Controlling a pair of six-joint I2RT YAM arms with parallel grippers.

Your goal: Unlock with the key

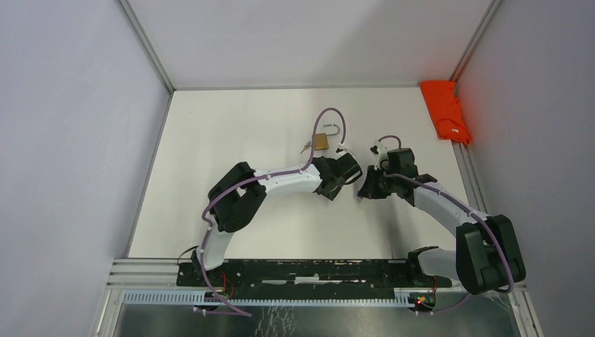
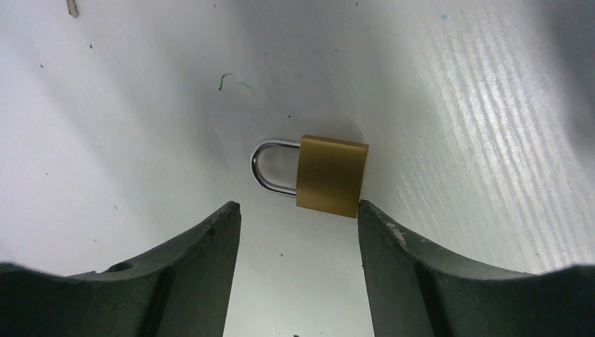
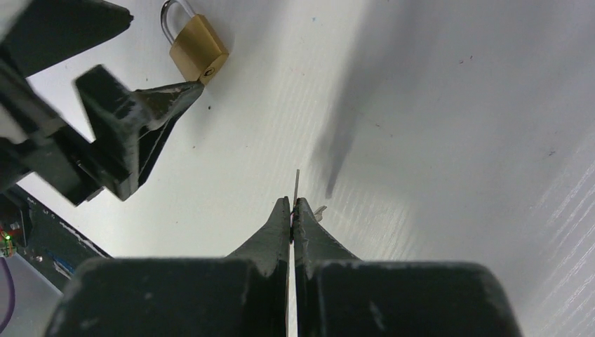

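A brass padlock (image 2: 331, 175) lies flat on the table in the left wrist view, its shackle seated in the body. My left gripper is open around its near side, nothing held; whether the right-hand fingertip touches the body, I cannot tell. In the right wrist view the padlock's (image 3: 200, 50) keyhole end faces my right gripper. That gripper is shut, with a thin key (image 3: 297, 184) seen edge-on sticking out past its fingertips, clear of the lock. From above, the left arm hides this padlock.
Behind the arms, a second brass padlock (image 1: 321, 142) lies beside some keys (image 1: 306, 147); a steel shackle (image 1: 332, 129) shows at its far side. An orange cloth (image 1: 445, 110) lies in the back right corner. Left and front table areas are clear.
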